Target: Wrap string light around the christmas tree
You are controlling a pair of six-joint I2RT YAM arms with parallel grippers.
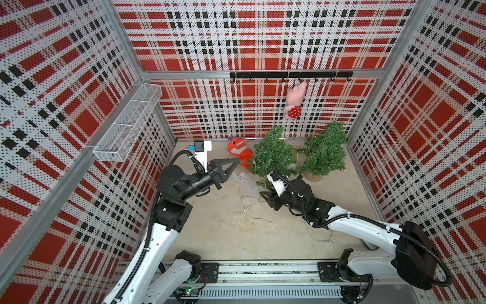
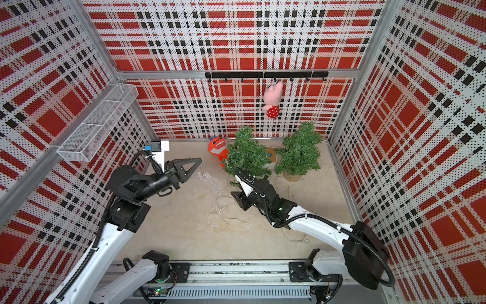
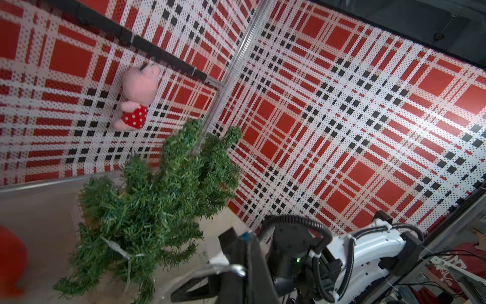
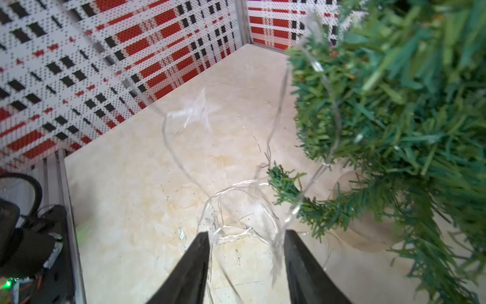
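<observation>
The front Christmas tree [image 1: 273, 149] stands mid-table, with a second tree [image 1: 324, 149] to its right. Thin clear string light [image 1: 250, 212] lies loosely on the table at its front left; some strands [image 4: 329, 86] run up onto its branches. My left gripper [image 1: 227, 167] is raised left of the tree, shut, holding a strand of the string light between its fingers. My right gripper is low at the front tree's base, part open, with blurred strands crossing in front of its fingers; I cannot tell that any is held.
An orange-red toy [image 1: 238, 149] sits at the back left of the front tree. A pink plush pig [image 1: 296, 98] hangs from the back rail. A white wire basket [image 1: 121, 126] is on the left wall. The table's front left is otherwise clear.
</observation>
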